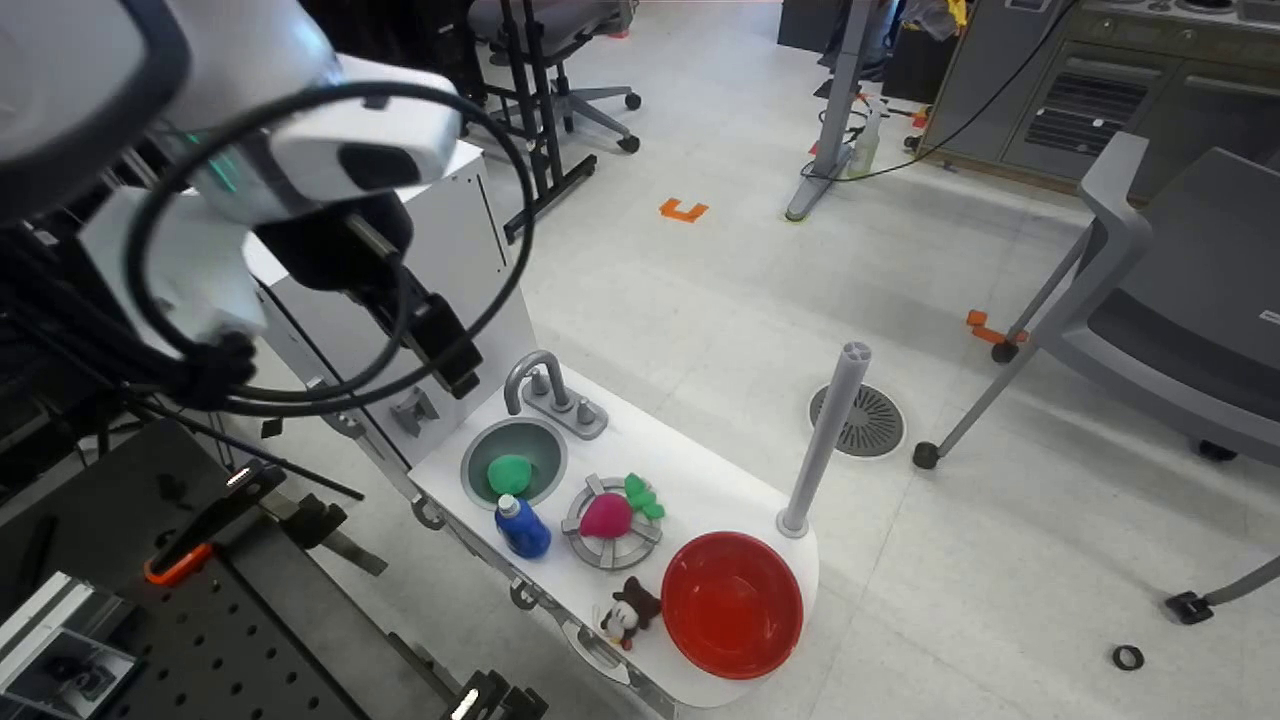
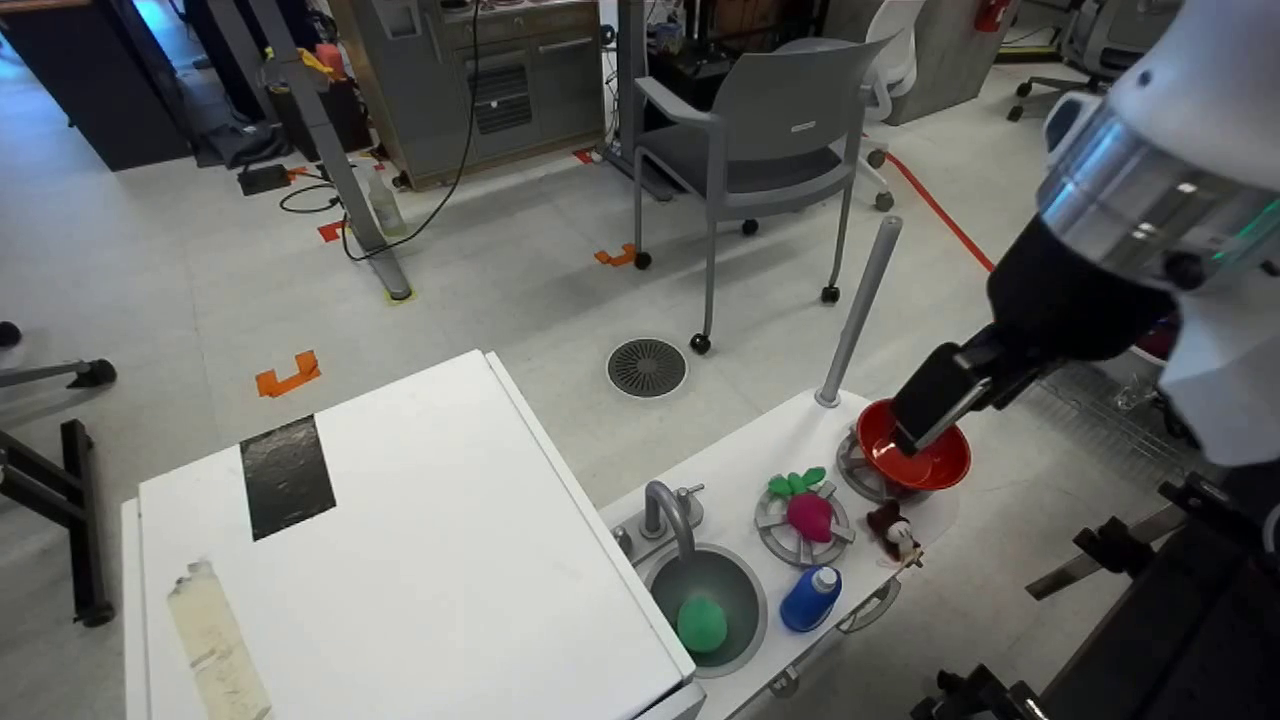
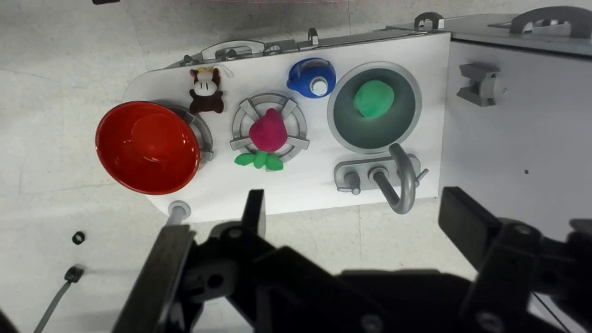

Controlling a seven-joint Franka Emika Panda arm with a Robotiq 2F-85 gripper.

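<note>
Above the toy kitchen's white counter [image 3: 311,188] hangs my gripper, open and apart from everything on it. In the wrist view its two dark fingers stand wide apart with floor, counter edge and the faucet's curve showing between them. A red bowl [image 3: 148,147] rests tilted on the right burner. On the other burner lies a magenta plush vegetable [image 3: 268,131] with green leaves [image 3: 259,161]. The grey-green sink [image 3: 347,125] holds a green plush [image 3: 374,99]. Beside the sink sits a blue bottle [image 3: 311,77] with a white cap, and a small brown-and-white cow toy [image 3: 206,91] lies near the bowl.
The curved faucet [image 3: 409,183] rises behind the sink. At the sink end stands a tall white cabinet [image 2: 420,564]; near the bowl an upright grey post [image 1: 825,438] rises from the counter. A grey chair [image 2: 768,132] is on the floor beyond.
</note>
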